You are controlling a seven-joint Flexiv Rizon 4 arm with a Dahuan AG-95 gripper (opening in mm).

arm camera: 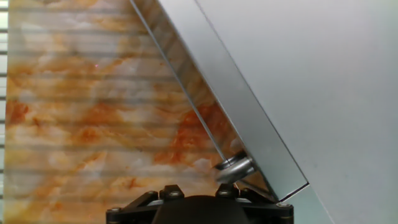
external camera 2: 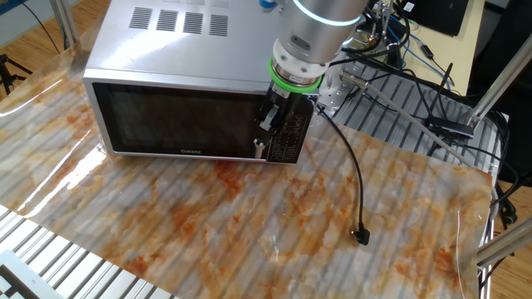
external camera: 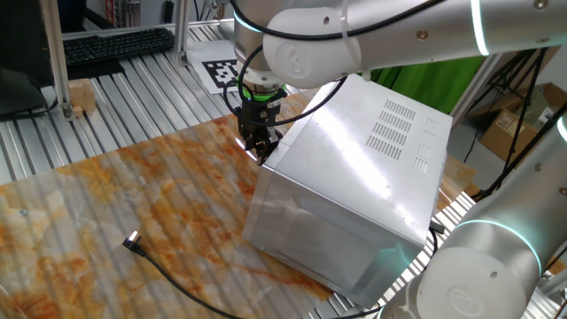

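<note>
A silver microwave (external camera: 341, 159) stands on the marbled sheet. Its dark glass door (external camera 2: 183, 124) looks closed in the second exterior view. My gripper (external camera 2: 260, 149) points downward in front of the control panel (external camera 2: 288, 137), at the door's right side. Close to its fingers (arm camera: 171, 191), the wrist view shows the shiny metal end of the upright bar handle on the microwave's door. Both fingertips appear low in that view, with a dark rounded part between them. Whether they touch the handle or hold anything is hidden.
A black power cord with its plug (external camera: 133, 241) lies loose on the marbled sheet (external camera: 106, 204). The sheet before the microwave's front is clear. A printed marker (external camera: 220, 73) and a keyboard (external camera: 115, 46) lie farther back.
</note>
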